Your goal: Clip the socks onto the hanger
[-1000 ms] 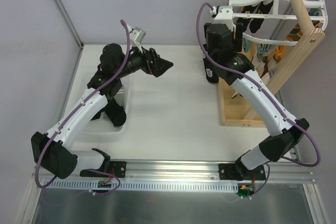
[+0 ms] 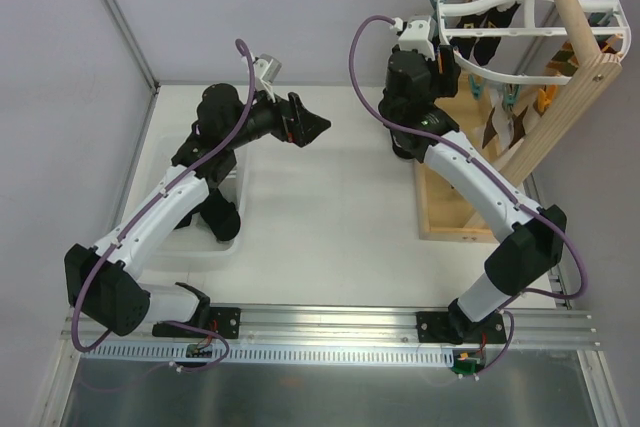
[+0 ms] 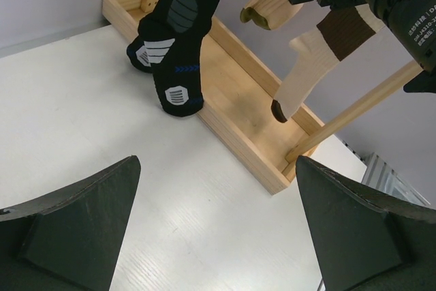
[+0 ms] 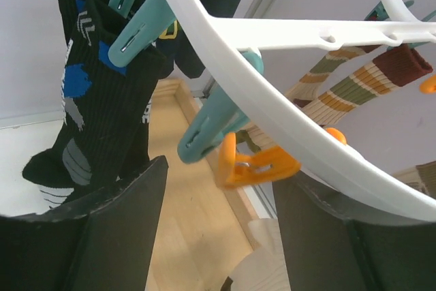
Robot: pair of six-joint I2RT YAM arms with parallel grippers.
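Observation:
A pair of black socks with blue and grey marks [image 4: 82, 100] hangs from teal clips [image 4: 139, 28] on the white round hanger [image 4: 293, 90]. Beside them, my right gripper is under the hanger's rim, its fingers apart and no sock between them. An orange clip [image 4: 255, 167] and another teal clip [image 4: 218, 124] sit just above that gap. My left gripper stands open and empty over the table, left of the hanging black socks [image 3: 178, 46]. Another black sock [image 2: 220, 217] lies in the white bin [image 2: 205, 249], partly hidden by my left arm.
The hanger is held on a wooden stand [image 2: 560, 112] with a wooden base [image 2: 437, 217]. Other socks, such as a beige and brown one [image 3: 310, 63], hang close on its right side. The white table [image 2: 335, 217] between the arms is clear.
My right gripper has shifted slightly left and its forearm has swung left. My left arm has hardly moved.

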